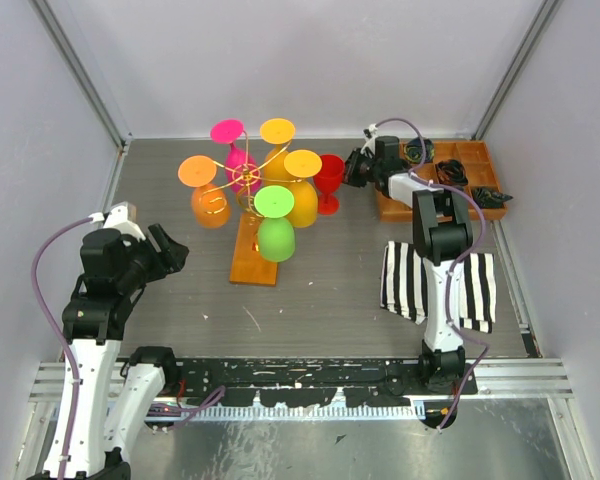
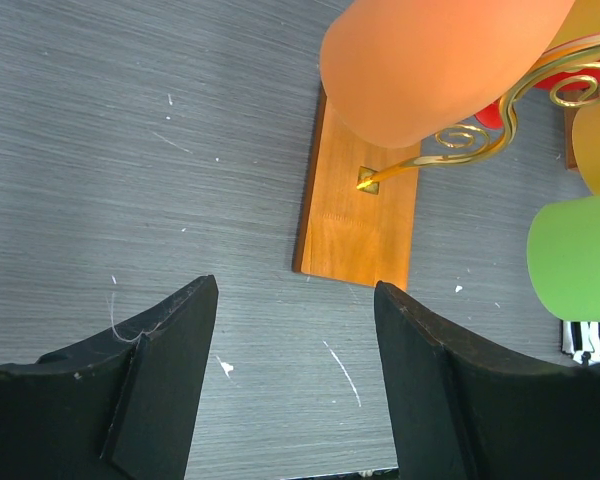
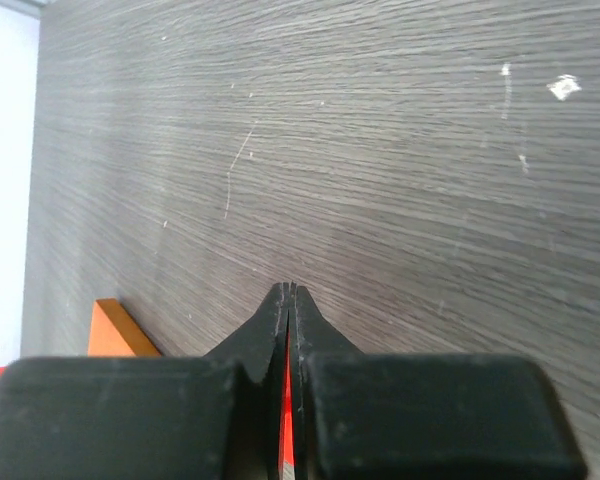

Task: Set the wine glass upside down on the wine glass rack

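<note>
A red wine glass [image 1: 329,178] stands upright on the table right of the gold rack [image 1: 247,175], which holds several upside-down coloured glasses over a wooden base [image 2: 355,230]. My right gripper [image 1: 352,166] is beside the red glass's bowl at its right; in the right wrist view its fingers [image 3: 240,400] are closed together, with red showing behind them, so whether they grip the glass is unclear. My left gripper [image 1: 168,247] is at the left, fingers apart and empty, facing the rack's orange glass [image 2: 430,60] and green glass [image 2: 580,255].
An orange compartment tray [image 1: 470,160] with dark items lies at back right, under the right arm. A striped cloth [image 1: 405,280] lies at front right. Table is bare left of the rack and in front of it.
</note>
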